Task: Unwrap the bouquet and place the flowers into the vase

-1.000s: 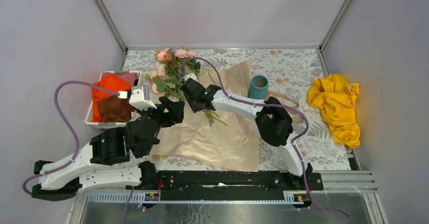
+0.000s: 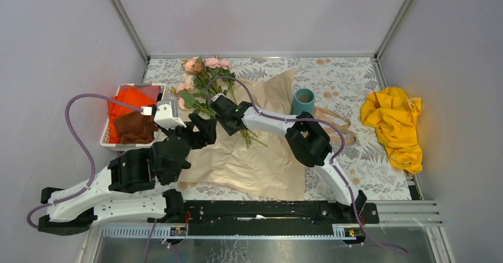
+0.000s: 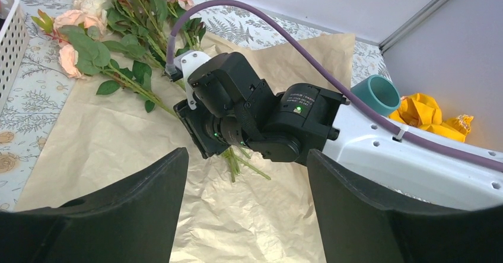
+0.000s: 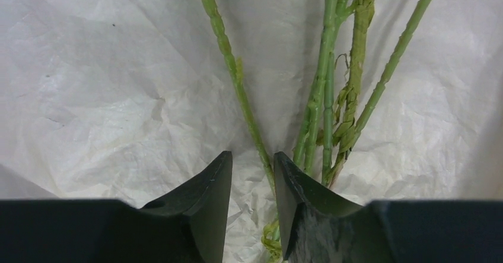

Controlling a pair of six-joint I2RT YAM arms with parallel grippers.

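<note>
Pink and cream roses (image 2: 210, 65) with long green stems lie on brown paper (image 2: 249, 168). In the top view my right gripper (image 2: 228, 126) is down over the stems. In the right wrist view its fingertips (image 4: 285, 165) sit at a single stem (image 4: 249, 114), part open, with more stems (image 4: 320, 97) just to the right. My left gripper stands open above the paper, left of the right one, nothing between its fingers. The teal vase (image 2: 303, 101) stands upright to the right of the flowers.
A white basket (image 2: 112, 132) of cloths is at the left, a yellow cloth bundle (image 2: 391, 126) at the far right. Tan straps (image 2: 341, 120) lie beside the vase. The front of the paper is clear.
The right arm has shifted slightly, its elbow moving left and its wrist settling lower over the stems. The left arm is nearly unchanged. The flowers look the same.
</note>
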